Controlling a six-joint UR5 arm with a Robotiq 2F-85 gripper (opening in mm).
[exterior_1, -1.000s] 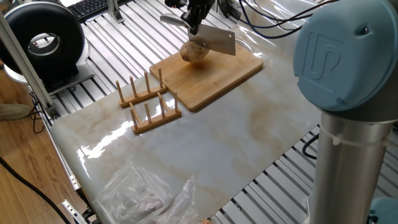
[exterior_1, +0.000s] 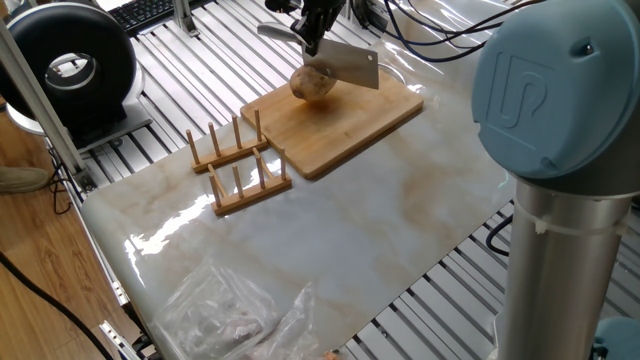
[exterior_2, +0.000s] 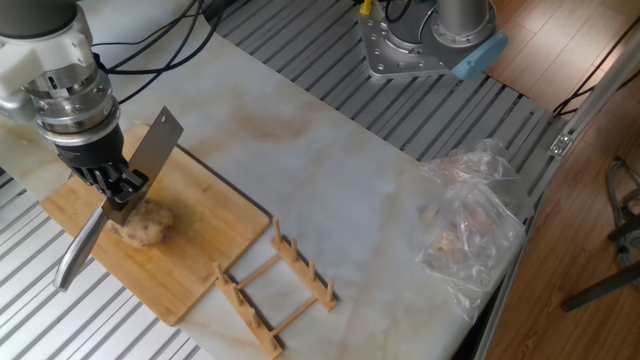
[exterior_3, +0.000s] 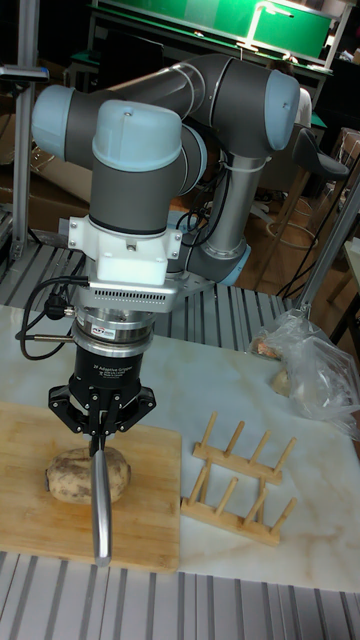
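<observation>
My gripper (exterior_2: 122, 196) is shut on a cleaver, near where its metal handle (exterior_2: 80, 250) meets the blade (exterior_2: 157, 150). In exterior view 1 the broad cleaver blade (exterior_1: 345, 64) stands on edge right at the potato (exterior_1: 312, 84). Whether the edge touches or has entered the potato cannot be told. The brown potato (exterior_2: 146, 224) lies whole-looking on the wooden cutting board (exterior_2: 205, 215). From exterior view 3, the cleaver handle (exterior_3: 101, 512) points toward the camera, and the potato (exterior_3: 75, 477) shows on both sides of it, under the gripper (exterior_3: 99, 435).
A wooden peg rack (exterior_1: 240, 170) stands empty beside the board. Clear plastic bags (exterior_2: 470, 225) with something inside lie at the far end of the marbled sheet. Bare sheet (exterior_2: 330, 170) stretches between. Cables (exterior_2: 165, 65) hang by the arm.
</observation>
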